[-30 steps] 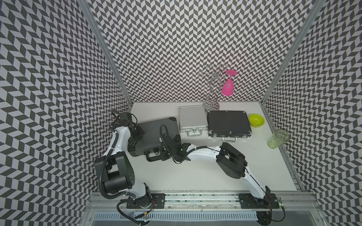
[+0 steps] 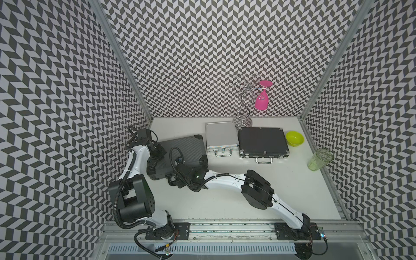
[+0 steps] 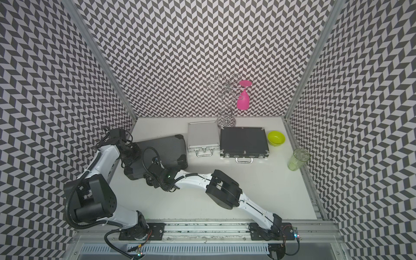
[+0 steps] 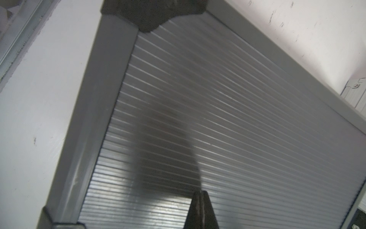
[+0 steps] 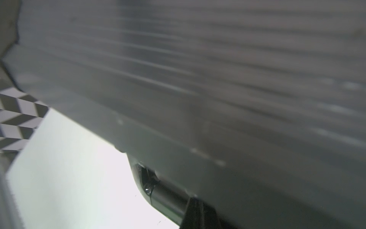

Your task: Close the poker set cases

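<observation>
The dark grey ribbed case lies lid-down at the table's left, its handle on the front side. Over its left part is my left gripper, shut, with nothing showing between its fingers; the ribbed lid fills that wrist view. My right gripper is shut too, low at the case's front edge by the black handle; contact cannot be told. A silver case and a black case stand side by side beyond, both with lids down and handles facing front.
Behind the cases a wire stand carries a pink goblet. To the right are a green bowl and a clear green glass. The table's front right is free apart from the right arm.
My right gripper has moved left along the front of the dark grey case, now over the handle area. The left arm and the cases have not visibly moved.
</observation>
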